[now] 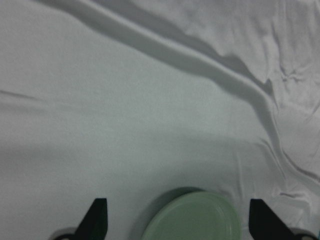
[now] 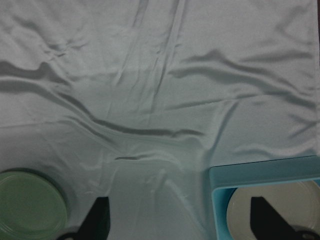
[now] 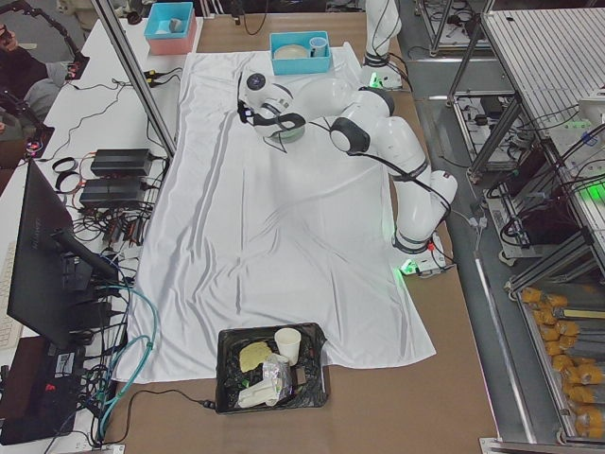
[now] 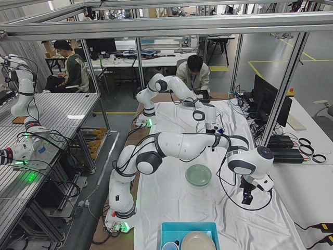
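Note:
A green plate (image 4: 199, 175) (image 1: 192, 220) (image 2: 30, 205) lies on the white cloth. It is at the bottom of the left wrist view, between the fingers of my open left gripper, which is above it. My right gripper (image 4: 247, 195) is open over bare cloth, between the green plate and a blue bin (image 3: 301, 64) (image 4: 190, 226) (image 2: 260, 170). The bin holds a pale plate (image 4: 197, 241) and a cup (image 3: 319, 45). In the camera left view the arms overlap and partly hide the green plate.
A black tray (image 3: 227, 374) with a white cup and bags stands at the cloth's near edge in the camera left view. Monitor (image 3: 43, 255), cables and boxes line the adjoining desk. The cloth's middle toward that tray is clear.

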